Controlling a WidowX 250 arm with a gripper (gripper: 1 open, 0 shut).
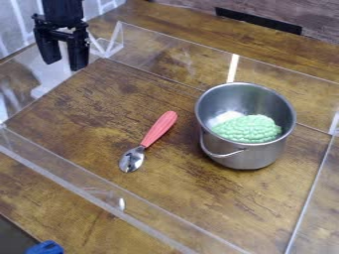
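Note:
My black gripper [61,50] is at the upper left, above the clear tray's edge, with its fingers apart and nothing visible between them. A spoon [149,140] with a red handle lies diagonally in the middle of the wooden surface. To its right stands a steel pot [241,155] with a bumpy pale-green object [247,129] inside.
Clear plastic walls [79,179] border the work area. A small blue object [44,247] sits at the bottom-left corner. The wood [106,104] between my gripper and the spoon is bare.

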